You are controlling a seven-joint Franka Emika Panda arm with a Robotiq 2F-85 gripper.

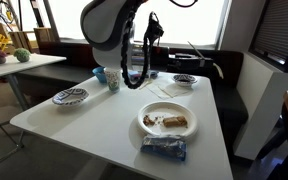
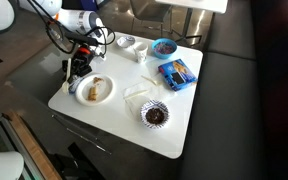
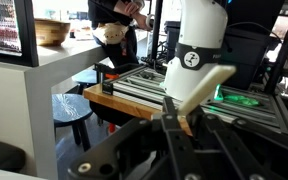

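Note:
In the wrist view my gripper is shut on a pale, cream-coloured stick-like object (image 3: 204, 90). It juts forward and up to the right from between the dark fingers; what it is cannot be made out. A white plate (image 1: 167, 120) with pieces of brown food (image 1: 174, 122) rests on the table near its front. Beside the plate lies a blue and silver packet (image 1: 164, 148). In the second exterior view the dark arm (image 2: 79, 45) reaches over the table corner by the plate (image 2: 106, 91), and the fingertips are hard to pick out there.
A patterned bowl (image 2: 155, 114), a blue bag (image 2: 177, 74), a blue bowl (image 2: 165, 47) and a white cup (image 2: 140, 49) stand on the white table (image 2: 134, 135). The wrist view faces a white robot base (image 3: 197, 60) on a wooden-edged stand. The table's near left area is clear.

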